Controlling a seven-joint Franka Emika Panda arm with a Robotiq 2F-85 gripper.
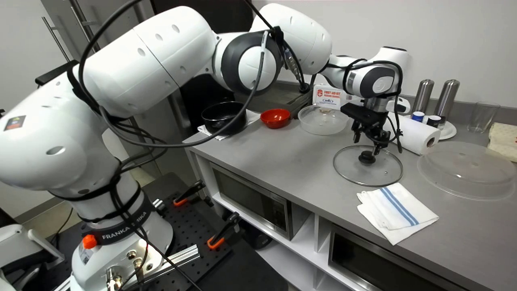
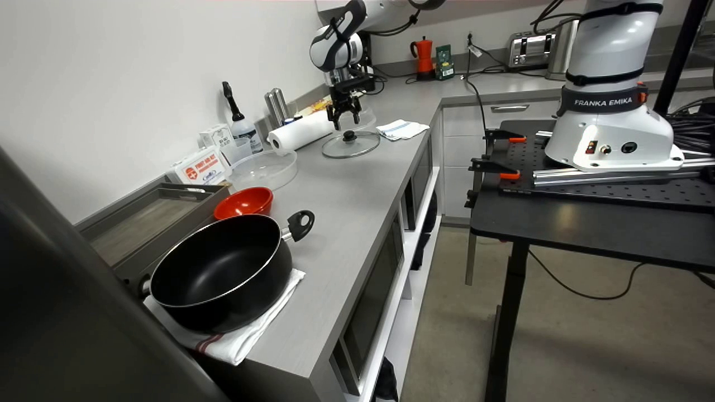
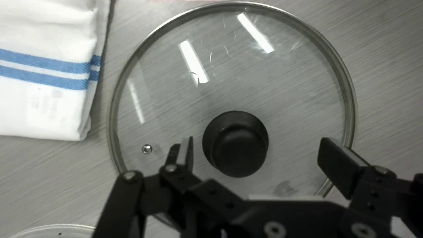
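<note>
A glass lid with a steel rim and a black knob lies flat on the grey counter. My gripper points down above it, open and empty. In the wrist view the knob shows between the two fingers, closer to the left one, with a gap on either side. How high the fingertips stand over the knob is hard to judge. At the counter's other end, a black pot without a lid sits on a folded white cloth.
A blue-striped towel lies just in front of the lid. A paper towel roll and a clear plastic cover lie to the right of the lid, the roll further back. Toward the pot stand a clear bowl and a red bowl. The counter's middle is free.
</note>
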